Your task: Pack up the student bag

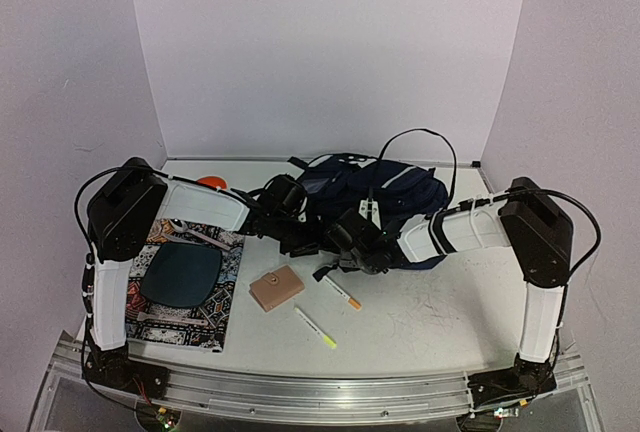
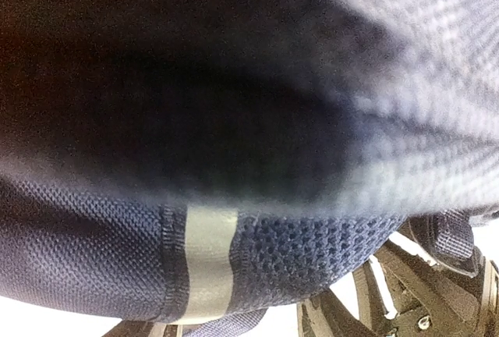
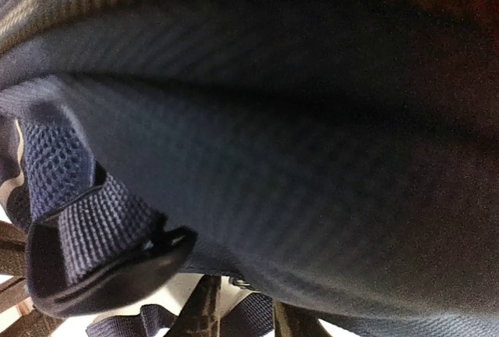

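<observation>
The dark navy bag lies slumped at the back centre in the top view. Its fabric fills most of the left wrist view, with a pale stripe running across it. My left gripper is at the bag's near-left edge, its fingers apart and partly covered by fabric. Against the bag's front side is my right gripper; its fingers stand apart, and a dark strap shows in the gap, whether touched I cannot tell. A brown wallet, an orange-tipped marker and a yellow-tipped marker lie in front.
On the left, a dark teal plate rests on a patterned mat, which is partly under my left arm. An orange round object sits behind that arm. The table's right front is clear. Both grippers are close together.
</observation>
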